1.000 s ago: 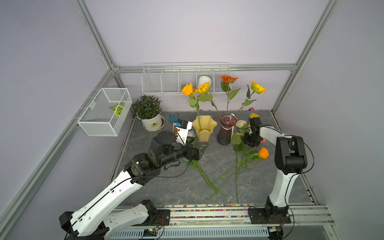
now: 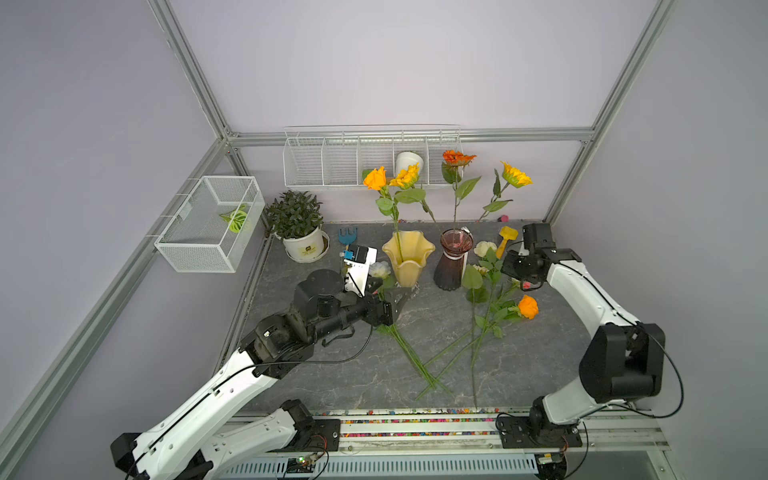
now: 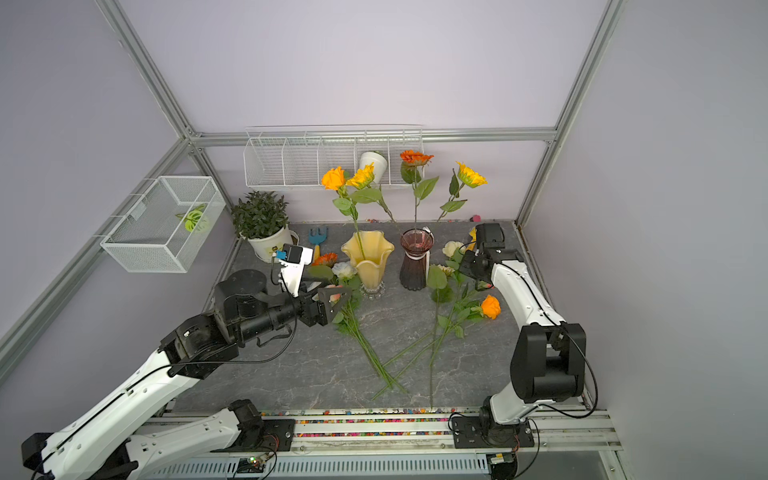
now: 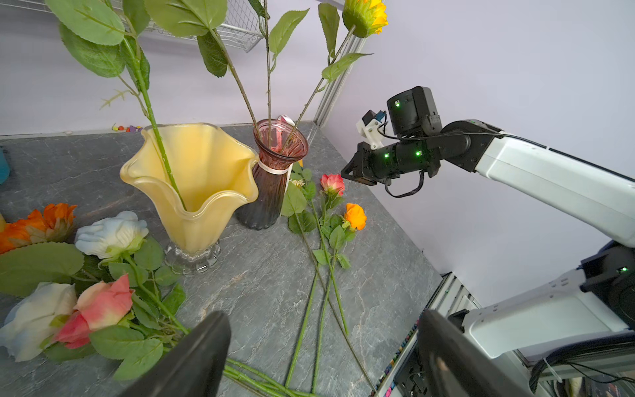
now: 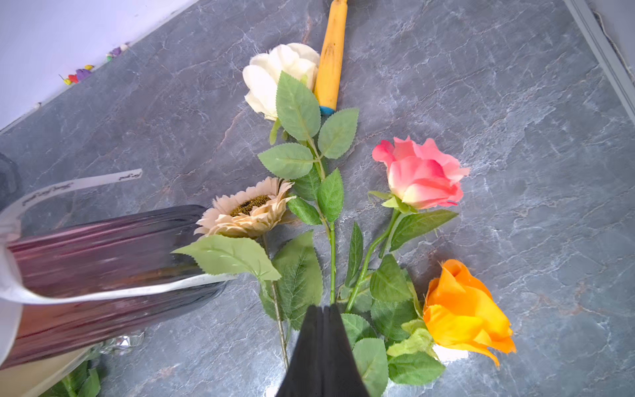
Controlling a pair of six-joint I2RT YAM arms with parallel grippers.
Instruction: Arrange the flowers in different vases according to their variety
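My right gripper is shut, nothing between its fingers, raised over the right-hand flowers. Outside its fingertips lie the white rose (image 5: 281, 76) and its green stem (image 5: 332, 261). Nearby lie a beige daisy-like flower (image 5: 248, 208), a pink rose (image 5: 426, 173) and an orange rose (image 5: 468, 311). My left gripper stands open, nothing held. Left of it lie a pale blue rose (image 4: 112, 235), a white-and-pink pair and an orange flower (image 4: 39, 225). The cream vase (image 4: 198, 168) holds one orange rose (image 2: 375, 178); the purple vase (image 2: 449, 272) holds three stems, including an orange-red bloom (image 2: 458, 158).
A yellow-handled tool (image 5: 332, 59) touches the white rose head. A potted plant (image 2: 296, 220) stands back left, near a blue fork tool (image 2: 347, 236). White wire baskets hang on the left (image 2: 192, 254) and back. The table's front middle has crossing stems; its front left is bare.
My right gripper closed its fingers at the white rose's stem without catching it. My right arm has swung back and to the right, away from the flowers. The white rose lies on the table. My left arm has shifted slightly.
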